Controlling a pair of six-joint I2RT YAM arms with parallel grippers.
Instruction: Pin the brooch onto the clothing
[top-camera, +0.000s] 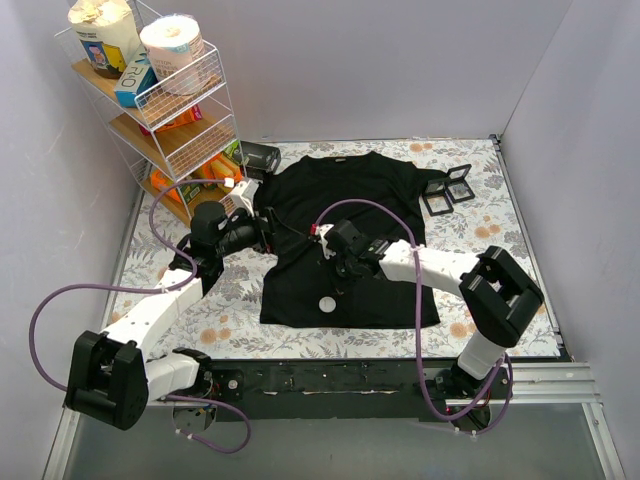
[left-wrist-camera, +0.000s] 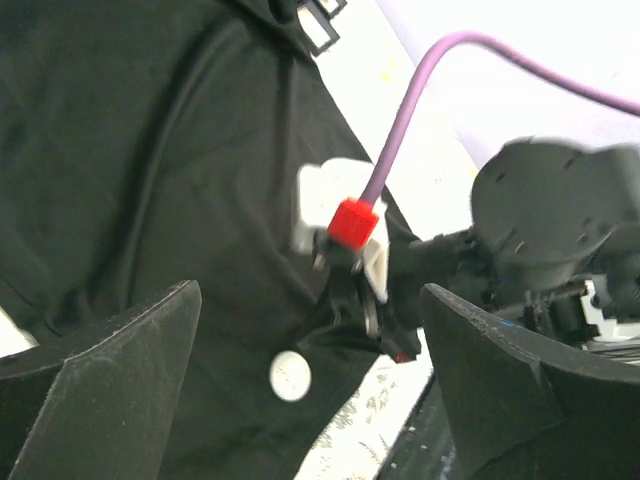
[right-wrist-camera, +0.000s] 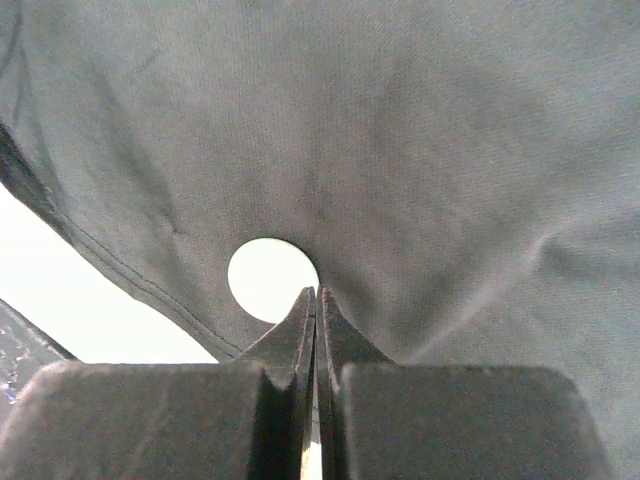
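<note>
A round white brooch (top-camera: 327, 304) lies flat on the black shirt (top-camera: 380, 312) near its lower hem. My right gripper is shut with nothing between its fingers. In the right wrist view its tips overlap the right edge of the brooch (right-wrist-camera: 270, 278), which is outside them; whether they touch it I cannot tell. From the left wrist view, the brooch (left-wrist-camera: 290, 376) sits clear of the right arm. My left gripper (top-camera: 274, 228) hovers by the shirt's left side; its fingers (left-wrist-camera: 110, 385) stand wide apart, with no object held. The brooch's underside is hidden.
Open black cases (top-camera: 448, 192) lie beside the right sleeve. A wire shelf (top-camera: 190, 150) with boxes and rolls rises at the back left, close to the left arm. The right side of the patterned table (top-camera: 490, 230) is free except for the open black cases.
</note>
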